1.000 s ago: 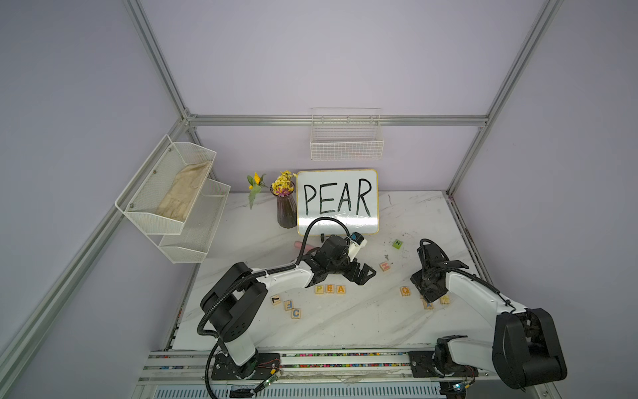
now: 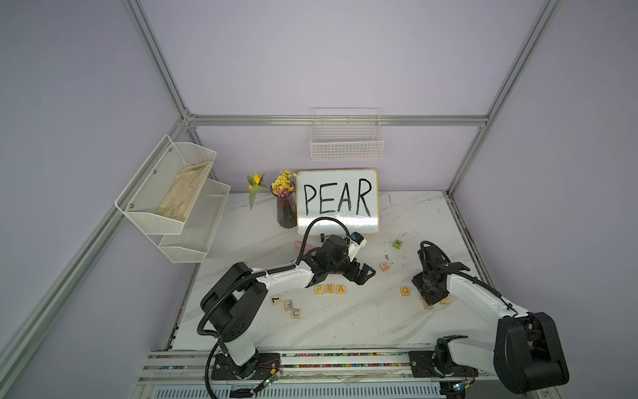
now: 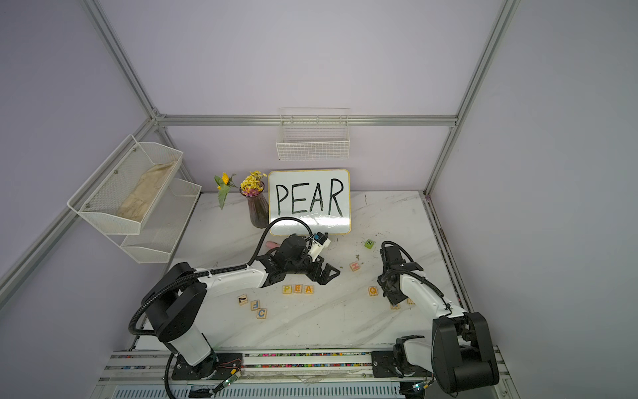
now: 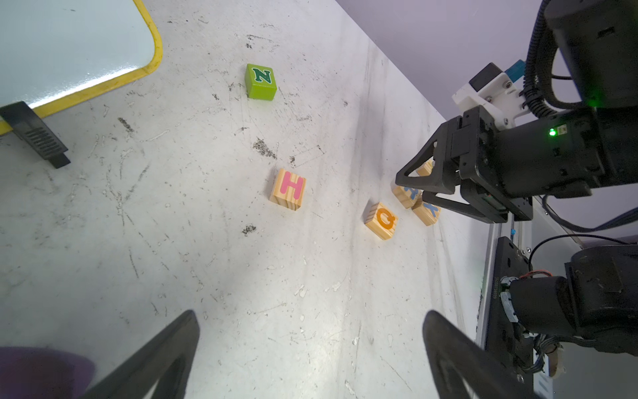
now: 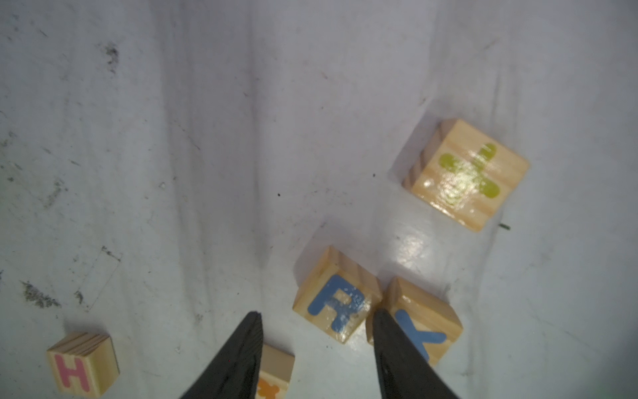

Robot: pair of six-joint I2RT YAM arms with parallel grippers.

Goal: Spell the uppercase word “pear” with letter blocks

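Note:
Yellow-lettered blocks P (image 2: 319,289), E (image 2: 329,288) and A (image 2: 341,289) stand in a row on the table, left of centre. The whiteboard (image 2: 337,222) behind them reads PEAR. A wooden block with a blue R (image 5: 338,302) lies tilted in the right wrist view, touching a blue-lettered block (image 5: 425,329) that looks like X or Y. My right gripper is open above the R block, its fingertips apart on either side of that block's near part; nothing is held. My left gripper (image 2: 367,274) hangs open and empty over mid-table, fingers (image 4: 156,355) wide apart.
Near the right gripper lie an orange Q (image 2: 405,291) and a block with a green mark (image 5: 468,176). A pink H (image 4: 289,189) and a green N (image 4: 261,81) sit farther back. Several loose blocks lie front left. Just right of the A, the table is clear.
My right gripper has shifted slightly toward the front and right, covering more of the blocks below. The left arm and the P, E, A row have stayed put.

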